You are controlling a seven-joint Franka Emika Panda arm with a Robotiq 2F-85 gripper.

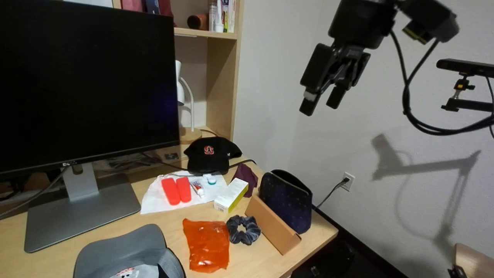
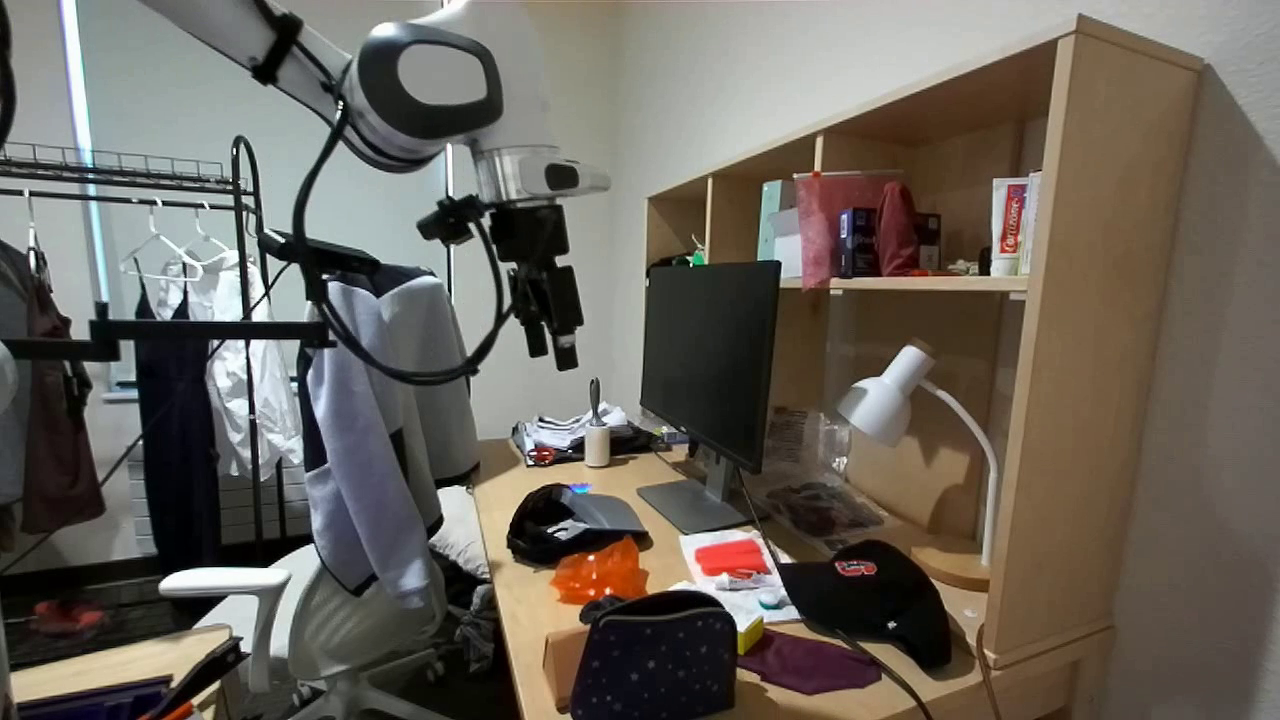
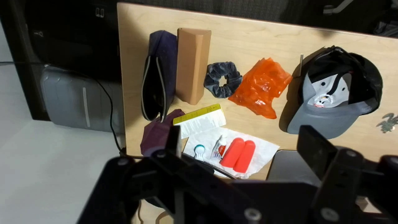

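My gripper (image 1: pixel 322 107) hangs open high above the desk, empty between its fingers. Below it in the wrist view lie a dark blue pouch (image 3: pixel 169 59) with its zip open, a brown box (image 3: pixel 193 63), a grey scrunchie (image 3: pixel 214 87) and an orange plastic bag (image 3: pixel 257 89). A white and yellow box (image 3: pixel 203 121) rests beside a maroon cloth (image 3: pixel 156 136). On a white sheet (image 3: pixel 263 149) are two red pieces (image 3: pixel 240 155), a small tube (image 3: pixel 218 148) and a white-and-teal item (image 3: pixel 199 150). A grey cap (image 3: pixel 321 121) lies with its inside showing.
A monitor (image 1: pixel 88 88) stands at the back of the desk, with a black cap (image 1: pixel 210 155) and a white lamp (image 2: pixel 882 402) near the shelf (image 2: pixel 1080 360). Bare desk surface (image 3: pixel 253 37) runs along the front edge. A camera mount (image 1: pixel 465 83) stands at the right.
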